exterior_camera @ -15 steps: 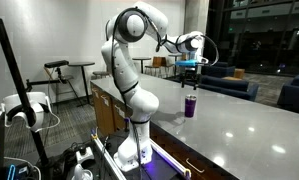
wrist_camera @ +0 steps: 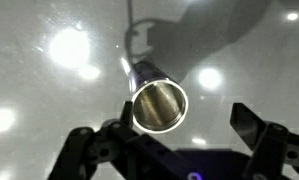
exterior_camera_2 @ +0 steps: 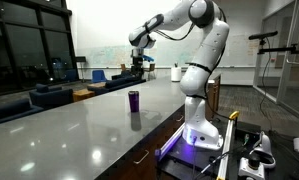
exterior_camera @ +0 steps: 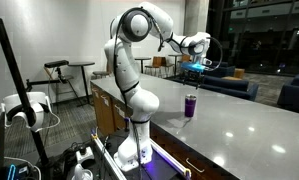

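A dark purple cylinder (exterior_camera: 190, 106) stands upright on the grey table in exterior view 1, and the same cylinder (exterior_camera_2: 134, 101) shows in exterior view 2. Seen from above in the wrist view, the cylinder (wrist_camera: 160, 106) has a pale round rim with a brownish inside. High over the table, my gripper (exterior_camera: 196, 68) hangs well above the cylinder and clear of it. The gripper is open in the wrist view, its two dark fingers wide apart with nothing held between them. The cylinder's rim lies nearer the left finger.
The grey tabletop (exterior_camera_2: 74, 135) is bare around the cylinder, with free room on all sides. Dark sofas (exterior_camera: 230, 88) stand beyond the table's far edge. In the wrist view, the arm's shadow (wrist_camera: 189, 45) falls across the table.
Over the last second my gripper has shifted and tilted slightly at the wrist, still high above the table. The cylinder has stayed in place.
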